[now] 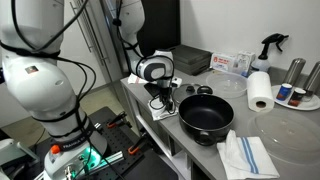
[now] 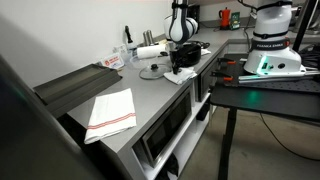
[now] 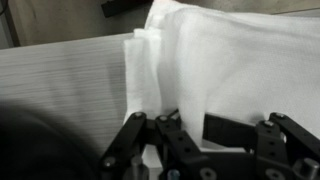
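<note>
A white cloth [image 3: 240, 75] lies on the grey counter, its near end folded and rumpled. My gripper is shut and right down at the cloth, where a raised fold runs towards the fingers. Whether that fold is pinched between them is not clear. In the first exterior view the gripper [image 1: 170, 103] is low over the cloth [image 1: 160, 110] at the counter's front edge. The second exterior view has the cloth [image 2: 182, 75] under the arm at the far end.
A black pot [image 1: 206, 118] stands close beside the gripper. Another white cloth [image 1: 247, 155] lies at the counter's edge. A paper towel roll [image 1: 260, 91], clear lids and a dark dish rack [image 2: 75, 84] also take up space. Bare counter [image 2: 150, 100] lies between rack and arm.
</note>
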